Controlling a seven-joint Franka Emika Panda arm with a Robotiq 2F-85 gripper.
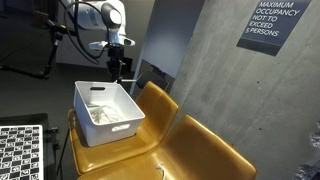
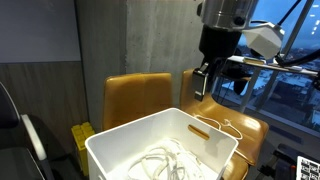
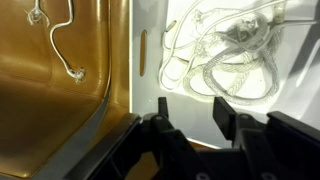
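My gripper is open, its two black fingers apart with nothing between them in the wrist view. It points down above the white bin, which stands on a tan seat. A tangle of white rope lies in loops on the bin's floor. In exterior view 2 the gripper hangs clear above the bin's rim, and some of the rope shows inside the bin. A separate white cord lies on the brown seat outside the bin.
Tan chairs run along the grey wall. A checkered board is at the lower left of exterior view 1. A dark office chair stands at the left of exterior view 2.
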